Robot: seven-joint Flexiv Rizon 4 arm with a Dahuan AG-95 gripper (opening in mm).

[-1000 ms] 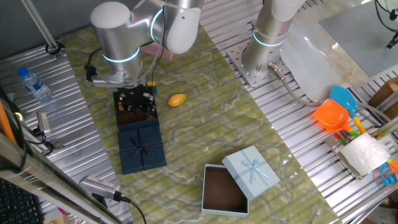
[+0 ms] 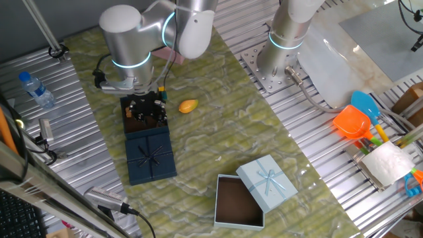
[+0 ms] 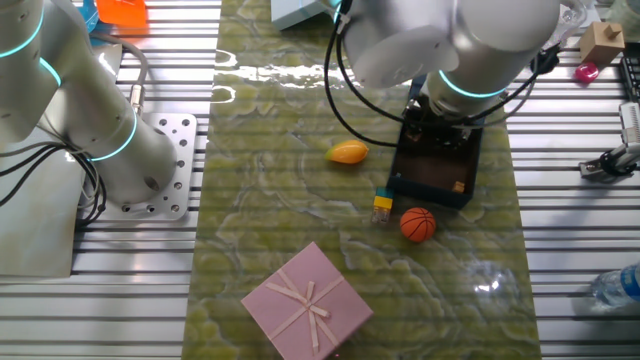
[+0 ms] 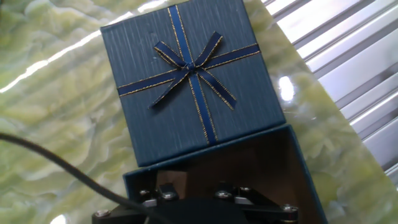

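My gripper is low over the open dark blue box, its fingers spread apart. Nothing shows between them. In the wrist view the gripper reaches across the box opening, black fingers on either side. A small orange-brown block lies inside the box near one corner. The dark blue lid with its ribbon bow lies against the box's near side. In exterior view 2 the arm covers the far part of the box and most of the gripper.
Near the box lie a yellow-orange fruit, an orange ball and a small yellow-and-teal block. A pink box stands farther off. An open light blue box has its lid leaning on it. The mat's middle is clear.
Compared with one second ago, the gripper has shifted slightly toward the near right and lower over the dark blue box. Over the last second it has moved only slightly; the objects have not moved.
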